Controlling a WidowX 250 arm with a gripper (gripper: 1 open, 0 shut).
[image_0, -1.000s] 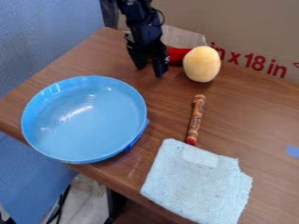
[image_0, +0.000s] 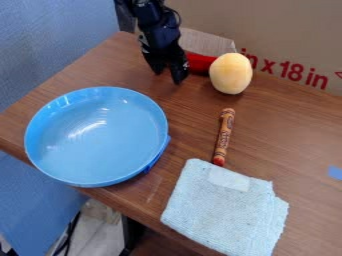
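Note:
The dark gripper (image_0: 171, 68) hangs at the upper middle, just left of a red object (image_0: 201, 62) that lies against a cardboard piece at the back; whether its fingers are open or shut is unclear. A pale yellow egg-shaped object (image_0: 230, 73) stands to the right of the red one. A blue plate (image_0: 96, 137) sits at the left of the wooden table. A wrapped stick (image_0: 223, 135) lies right of the plate, above a folded light-blue cloth (image_0: 221, 213).
A large cardboard box (image_0: 287, 35) walls off the back right. The table (image_0: 294, 140) is clear at the right, apart from a bit of blue tape (image_0: 334, 172). Its left and front edges drop away.
The gripper has shifted very slightly upward and left at the back of the table. The objects on the table look unmoved.

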